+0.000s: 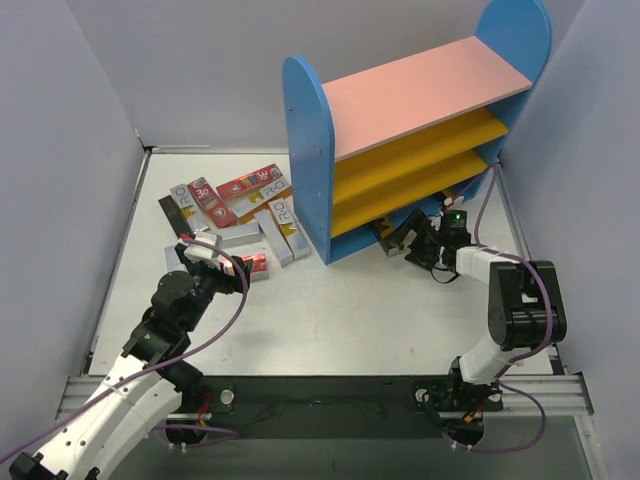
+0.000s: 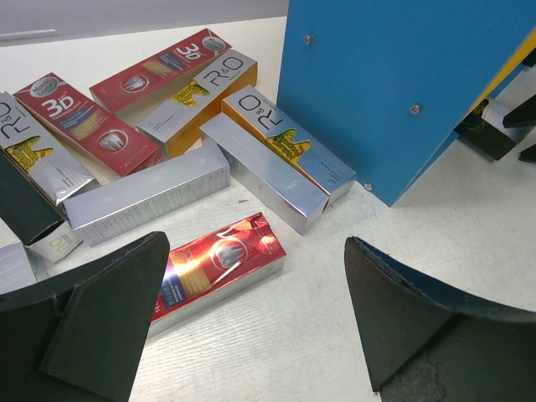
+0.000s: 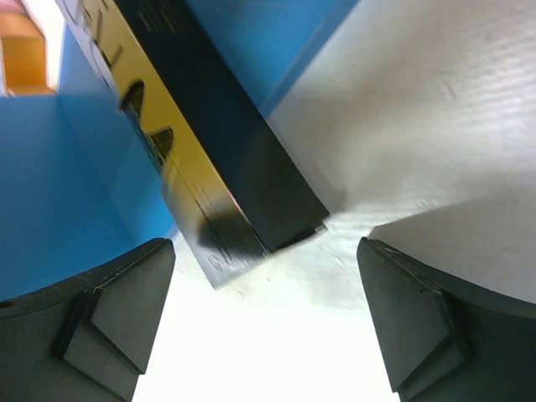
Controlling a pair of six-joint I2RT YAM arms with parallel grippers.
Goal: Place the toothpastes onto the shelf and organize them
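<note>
The black toothpaste box [image 3: 234, 151] with a gold side slants out of the shelf's [image 1: 340, 246] lowest level, its near end sticking out past the blue base. My right gripper is open, its fingers spread beside that end, and the box end lies between and ahead of them without being gripped. From above, the right gripper [image 1: 408, 240] largely covers the box. On the left of the table, my left gripper hangs open over a red toothpaste box [image 2: 222, 260], with nothing held between its fingers.
Several more boxes lie left of the shelf, among them a silver box [image 2: 264, 172] close to its blue side panel [image 2: 360, 92], a red 3D box [image 2: 88, 121] and a dark box [image 2: 25, 197]. Bare table [image 1: 340, 320] spreads in front of the shelf.
</note>
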